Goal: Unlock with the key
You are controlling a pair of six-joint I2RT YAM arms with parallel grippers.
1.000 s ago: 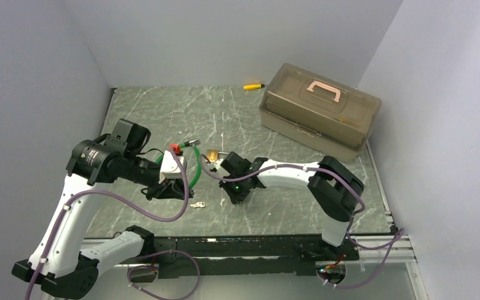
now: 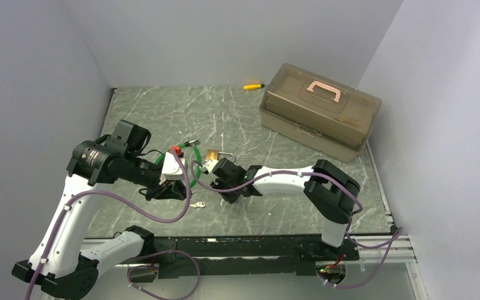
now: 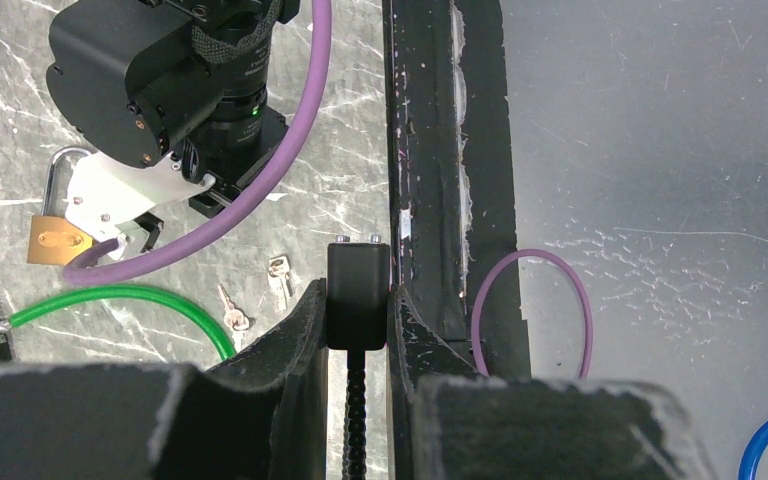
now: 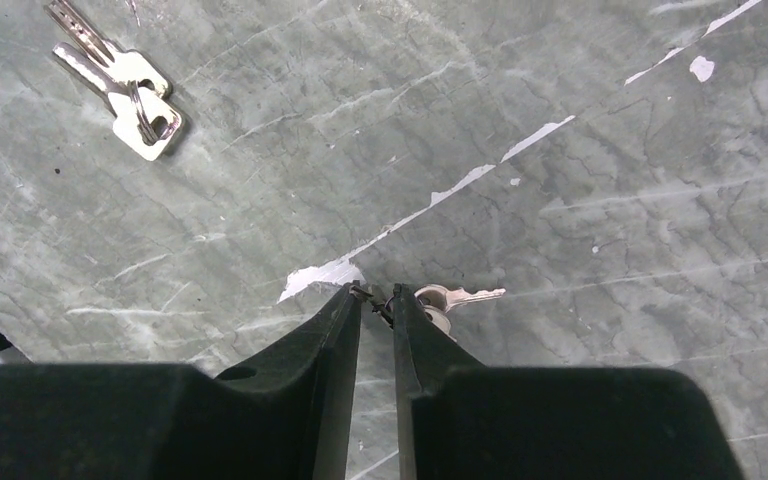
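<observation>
The brass padlock (image 3: 58, 240) with its steel shackle lies left of my right arm in the left wrist view. Low over the table, my right gripper stands open; a small silver key (image 4: 465, 296) lies at its right fingertip, partly hidden by it. Two square-headed keys (image 4: 125, 90) lie farther off at upper left. My left gripper hangs near the table's front edge; a black block (image 3: 357, 285) with a beaded stem shows between its fingers, and I cannot tell whether they grip it. Small round-headed keys (image 3: 235, 318) lie beyond its left finger.
A green hose (image 3: 140, 293) curves near the padlock. A brown toolbox (image 2: 319, 112) stands at back right, with a yellow-handled tool (image 2: 254, 87) to its left. The table's back left is clear. A purple cable (image 2: 275, 173) runs along my right arm.
My right gripper has moved slightly left across the table over the last second. The left arm has barely shifted.
</observation>
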